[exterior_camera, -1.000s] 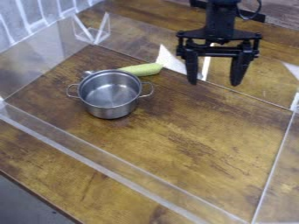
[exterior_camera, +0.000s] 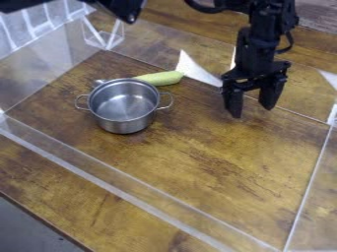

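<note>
My black gripper hangs at the upper right of the camera view, its fingers apart and pointing down, with nothing between them. It is right of a yellow-green corn cob, which lies behind a steel pot with two handles. The pot looks empty and stands on the left half of the wooden table.
Clear plastic walls border the work area, with a white piece near the back behind my gripper. The middle and front right of the wood surface are bare.
My gripper has moved downward and turned, so that its fingers appear closer together in view than a second ago. The pot and the corn have not moved.
</note>
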